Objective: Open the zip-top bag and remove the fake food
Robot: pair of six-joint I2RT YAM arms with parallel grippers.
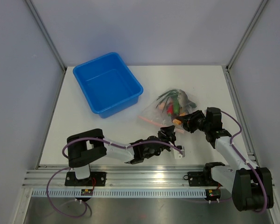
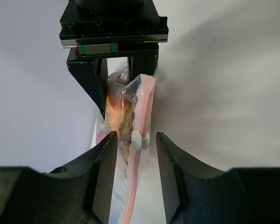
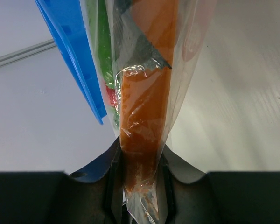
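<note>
The zip top bag point(image 1: 161, 109) of fake food lies right of centre, with leafy green, red and orange pieces inside. My left gripper is at its front edge, open around the white zip slider point(image 2: 140, 142) of the pink zip strip point(image 2: 144, 105). My right gripper is shut on the bag near orange food point(image 3: 144, 107), seen through the crinkled plastic. In the left wrist view the right gripper's black fingers stand just beyond the slider.
An empty blue bin point(image 1: 107, 84) stands at the back left. The white table point(image 1: 70, 116) is clear behind the bag, inside grey walls.
</note>
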